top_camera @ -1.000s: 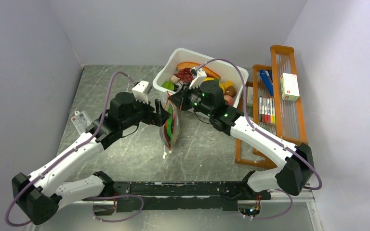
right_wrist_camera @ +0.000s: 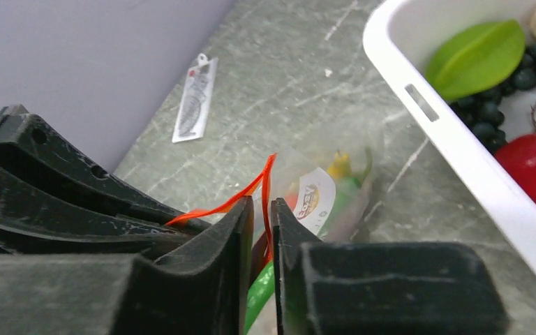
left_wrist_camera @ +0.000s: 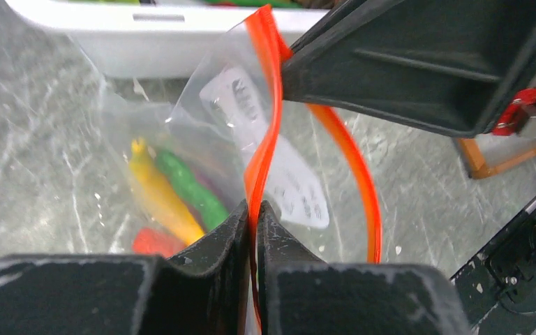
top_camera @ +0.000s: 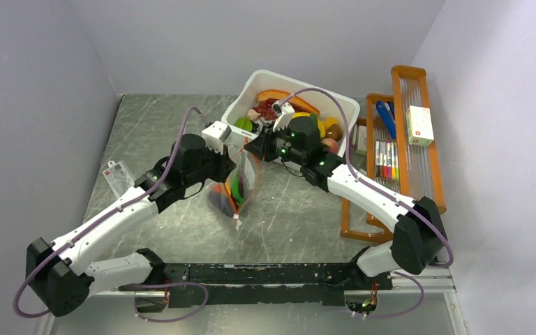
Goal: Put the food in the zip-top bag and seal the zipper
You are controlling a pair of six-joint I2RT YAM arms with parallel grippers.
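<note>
The clear zip top bag (top_camera: 234, 188) with an orange rim stands on the table between my grippers, holding toy food: a yellow piece (left_wrist_camera: 160, 192), a green piece (left_wrist_camera: 192, 188) and a red piece (left_wrist_camera: 155, 241). My left gripper is shut on the bag's orange edge at its mouth. My right gripper is at the opposite upper edge, with the orange rim passing between its fingertips. Its fingers stand close together; whether they are fully closed is hard to tell.
A white bin (top_camera: 258, 80) of assorted toy food stands just behind the bag. Wooden organisers (top_camera: 433, 181) with markers and a box are on the right. A small labelled pouch (top_camera: 118, 178) lies at left, with clear table around it.
My left gripper has shifted slightly right from a second ago and closed on the bag's edge. The bag has changed shape, its bottom swinging left, and my right gripper has moved slightly.
</note>
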